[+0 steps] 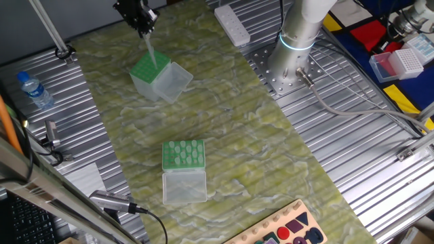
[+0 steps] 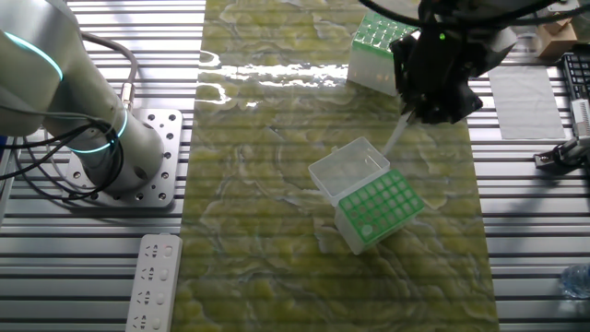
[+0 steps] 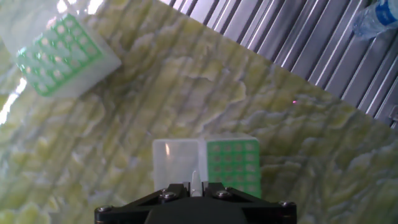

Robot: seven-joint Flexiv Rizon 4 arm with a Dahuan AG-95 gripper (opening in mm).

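A translucent white pipette tip (image 1: 150, 51) hangs from my gripper (image 1: 145, 32), which is shut on its upper end. In the wrist view the tip (image 3: 196, 184) shows end-on between the fingers. Below it stands an open box with a green perforated rack (image 1: 150, 65) and a clear lid (image 1: 173, 83) folded to one side. In exterior view 2 the tip (image 2: 397, 134) slants over the lid side of that rack (image 2: 380, 205); one pale spot lies in a corner hole. A second box (image 1: 184, 155) holds several tips in its green rack, lid open.
A wooden shape board (image 1: 281, 227) lies at the near edge of the mat. A power strip (image 1: 232, 26) and the arm's base are at the right, a water bottle (image 1: 35, 91) at the left. Between the two boxes the mat is clear.
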